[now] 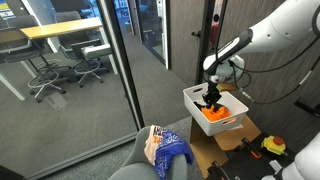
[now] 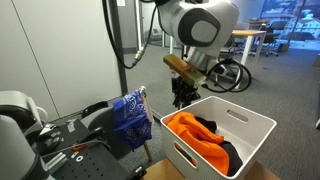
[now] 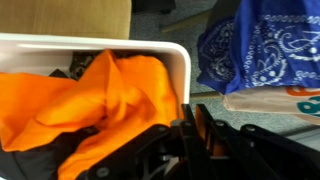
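Note:
A white bin [image 2: 245,120] holds a bright orange cloth [image 2: 197,132] and a black cloth [image 2: 233,155]. My gripper [image 2: 182,100] is low over the bin's side, close above the orange cloth. In the wrist view the gripper looks shut, its fingertips near the bin rim. A narrow orange-brown patch shows at the fingers, apparently a bit of the orange cloth; the dark gripper body hides most of it. Exterior view 1 shows the gripper [image 1: 211,98] above the orange cloth [image 1: 214,114].
A blue patterned bandana [image 3: 270,42] and a pale printed cloth [image 3: 275,100] lie outside the bin. In exterior view 1 they hang over a grey chair [image 1: 135,160]. A wooden surface [image 3: 75,17] borders the bin.

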